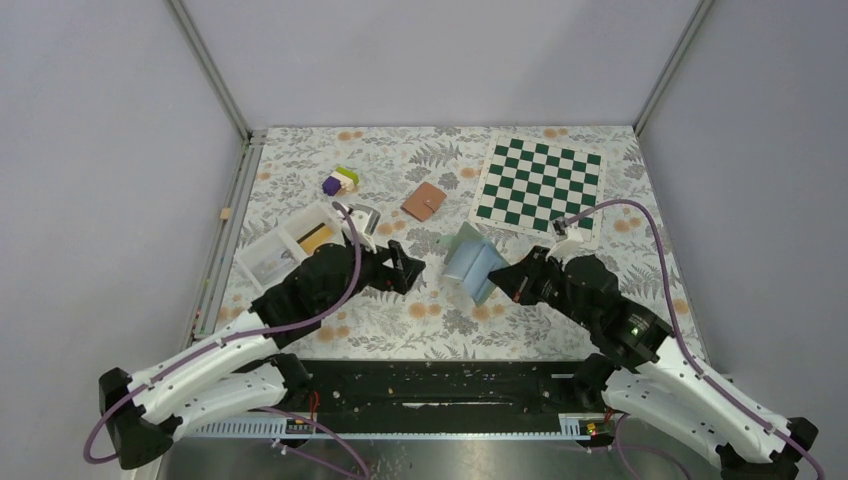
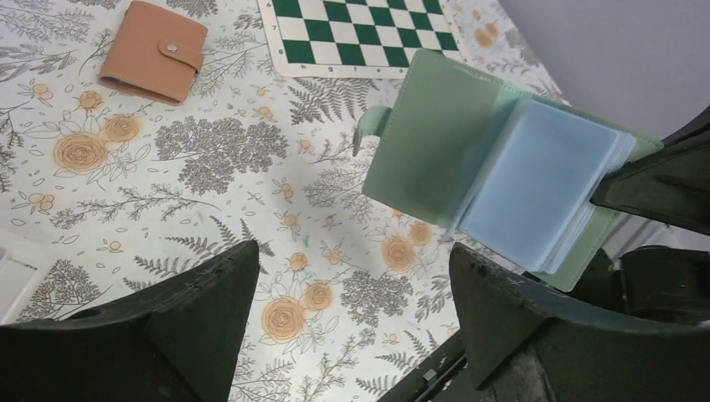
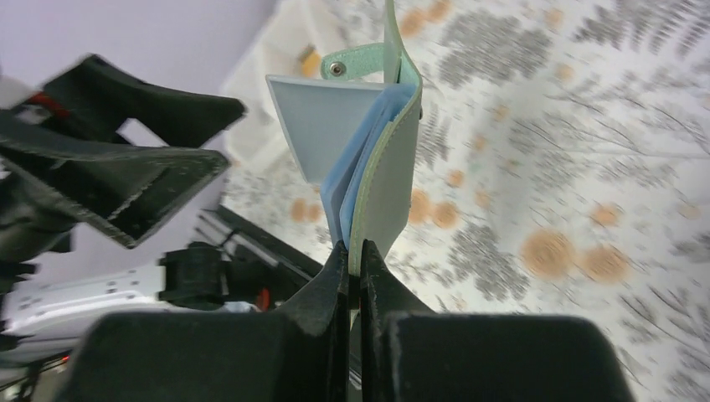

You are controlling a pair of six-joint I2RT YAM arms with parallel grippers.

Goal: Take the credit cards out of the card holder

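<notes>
A green card holder (image 1: 468, 262) with pale blue inner sleeves hangs spread open above the table, tilted, with its strap dangling. My right gripper is shut on one edge of it. In the left wrist view, the holder (image 2: 439, 138) and its blue sleeves (image 2: 536, 184) face me at the right. My left gripper is open, its fingers wide apart with nothing between them, to the left of the holder and clear of it. Whether any cards are in the sleeves I cannot tell.
A brown card holder (image 1: 424, 201), closed by a snap strap, lies on the floral cloth. A green-and-white checkered board (image 1: 540, 184) is at the back right. To the left are a white divided tray (image 1: 283, 240) and small coloured objects (image 1: 341, 181).
</notes>
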